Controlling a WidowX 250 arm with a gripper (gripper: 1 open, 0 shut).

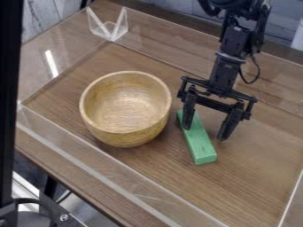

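A black gripper (207,126) reaches down from the upper right, its fingers open and low over a green oblong block (198,144) lying on the wooden table. One finger is at the block's upper end, the other off to its right; whether either touches is hard to tell. A round tan wooden bowl (124,102) stands just left of the block.
A small clear V-shaped plastic piece stands at the back left. The table (130,186) is bare in front and at the right. A dark object (27,213) sits at the bottom left edge.
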